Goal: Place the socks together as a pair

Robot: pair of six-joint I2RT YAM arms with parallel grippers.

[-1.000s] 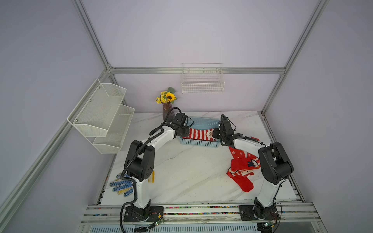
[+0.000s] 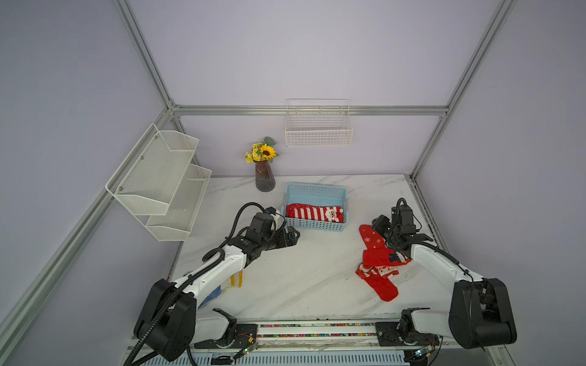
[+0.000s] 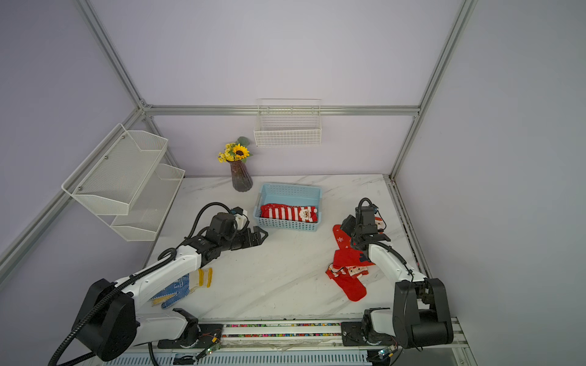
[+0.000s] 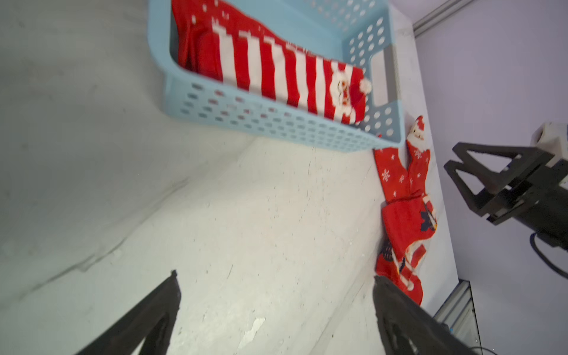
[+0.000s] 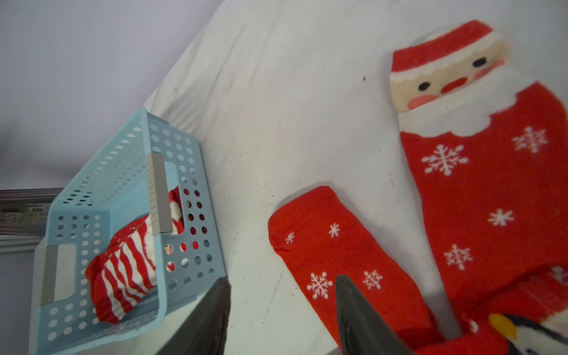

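Red-and-white striped socks with a Santa face (image 2: 314,212) lie flat in the blue basket (image 2: 314,225). A loose pile of red socks covers the right of the table: a snowflake sock (image 5: 349,260), a Santa-face snowflake sock (image 5: 485,165), a folded red sock (image 4: 403,222) with a dark figure, and one lowest at the front (image 2: 384,288). My left gripper stands open over bare table in front of the basket's left end. Above the snowflake socks is my right gripper, open and empty; its arm hides part of the pile in the top views.
Blue-and-white gloves with yellow cuffs (image 3: 180,288) lie at the front left, partly under the left arm. A vase of sunflowers (image 2: 264,177) stands to the left of the basket, near its back corner. Wire racks (image 2: 318,131) hang on the walls. The table's middle is clear.
Both grippers were at the basket with the striped socks; they have drawn apart. The left has come forward and left of it, the right has gone right, over the red socks. The striped socks stay inside.
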